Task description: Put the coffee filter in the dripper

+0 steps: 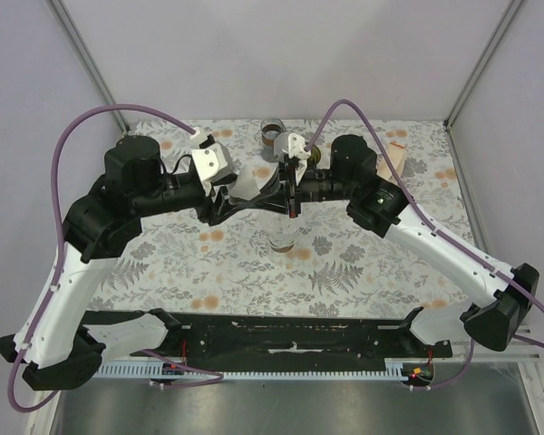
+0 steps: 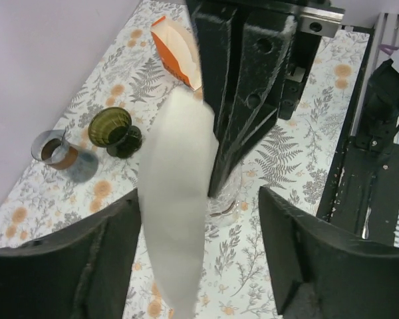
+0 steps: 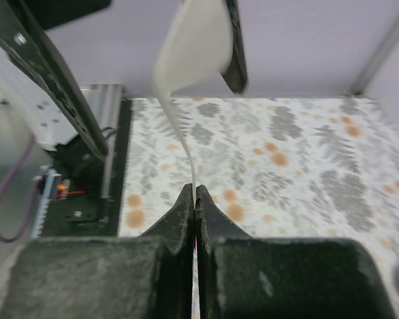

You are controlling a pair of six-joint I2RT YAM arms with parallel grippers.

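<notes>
A white paper filter hangs between the two grippers above the mat, also seen as a pale blurred shape [image 3: 194,40] in the right wrist view. My right gripper is shut on a thin edge of it. My left gripper [image 1: 227,198] is part open around the filter, its blurred fingers on either side in its wrist view. A clear glass piece [image 1: 282,240] stands on the mat beneath, partly hidden by the filter and arms.
A smoked glass [image 2: 66,156] and an olive glass [image 2: 116,133] stand at the back. An orange-and-white packet [image 1: 392,156] lies at the back right. The front of the patterned mat [image 1: 236,281] is clear.
</notes>
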